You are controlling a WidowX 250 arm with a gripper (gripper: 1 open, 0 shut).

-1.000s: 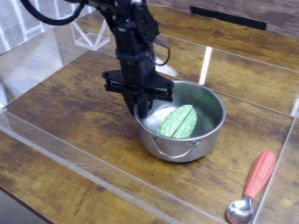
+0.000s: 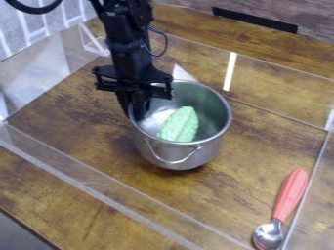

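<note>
A steel pot (image 2: 196, 151) with a wire handle on its front stands on the wooden table. A pale green ridged object (image 2: 179, 125) lies inside it. My black gripper (image 2: 133, 105) is at the pot's left rim, pointing down. Its fingertips are hard to make out against the rim, so I cannot see whether anything is between them.
A scoop with a red handle (image 2: 290, 195) and metal head lies at the front right. Clear plastic edging runs round the work area. The table left of the pot is bare, as is the area behind it.
The arm, gripper and pot have shifted together toward the left and upward in the view, with the green object still inside the pot. The scoop has not moved.
</note>
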